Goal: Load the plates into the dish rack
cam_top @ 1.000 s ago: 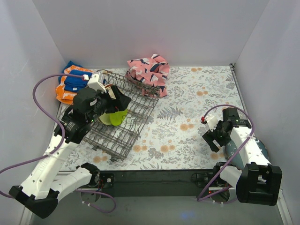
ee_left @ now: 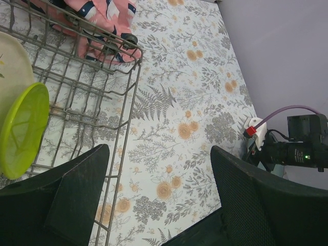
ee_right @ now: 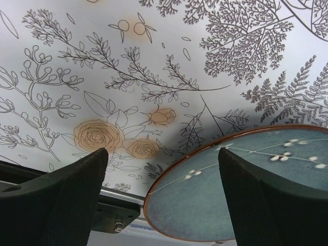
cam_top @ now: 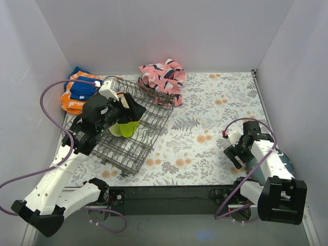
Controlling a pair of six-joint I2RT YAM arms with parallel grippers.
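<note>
The wire dish rack point(cam_top: 138, 146) stands at the left of the table. In it are a bright green plate point(ee_left: 25, 128) and a pale cream plate point(ee_left: 14, 72), partly under my left arm in the top view. Above the rack my left gripper point(cam_top: 134, 111) is open and empty. A grey-blue plate with a brown rim point(ee_right: 246, 189) lies at the table's front right corner, mostly covered by my right arm from above. My right gripper point(cam_top: 233, 158) is open beside it; the plate's near edge reaches between the fingers in the right wrist view, ungripped.
A pink patterned cloth point(cam_top: 163, 77) lies behind the rack, and an orange and blue cloth point(cam_top: 79, 92) at the back left. Between rack and right arm the floral tabletop point(cam_top: 197, 120) is clear. A wall point(cam_top: 297, 77) closes the right side.
My right gripper has shifted slightly to the right and toward the front edge. The left gripper has moved very slightly to the right. Plates and rack look unmoved.
</note>
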